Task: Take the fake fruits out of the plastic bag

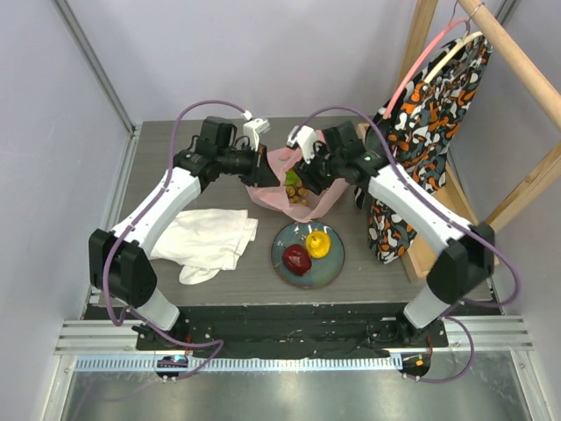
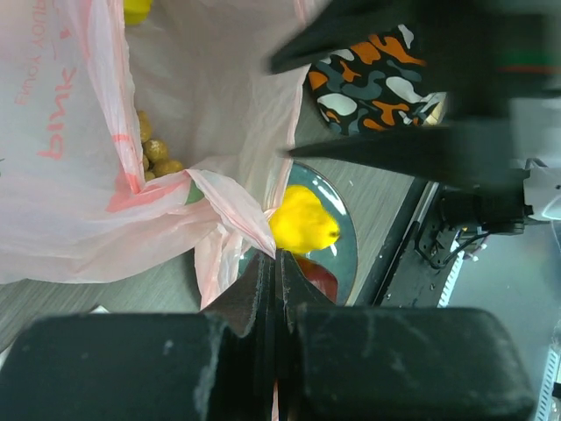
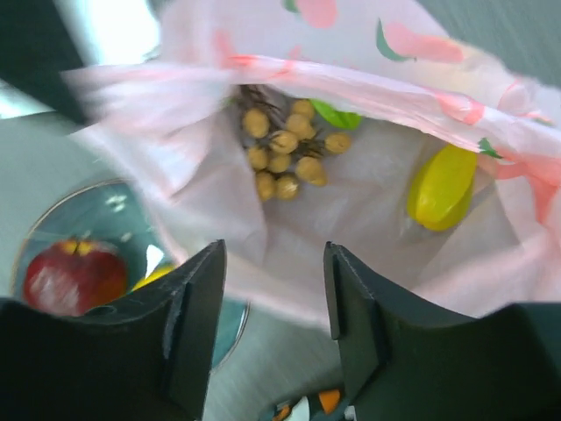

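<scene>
My left gripper is shut on the edge of the pink plastic bag (image 2: 219, 189), pulling a fold of it taut. Over the bag's mouth hangs my right gripper, its fingers apart with nothing between them. Inside the bag, the right wrist view shows a cluster of small brown fruits (image 3: 294, 145) and a yellow fruit (image 3: 443, 187); a green piece (image 3: 336, 115) lies by the cluster. On the dark round plate (image 1: 308, 279) sit a red fruit (image 1: 297, 260) and a yellow fruit (image 1: 317, 244), side by side.
A white cloth (image 1: 206, 241) lies on the left of the table. To the right, a wooden rack (image 1: 526, 189) holds a hanging patterned cloth (image 1: 438, 105), close to the right arm. Bare table (image 1: 263, 288) shows between the white cloth and the plate.
</scene>
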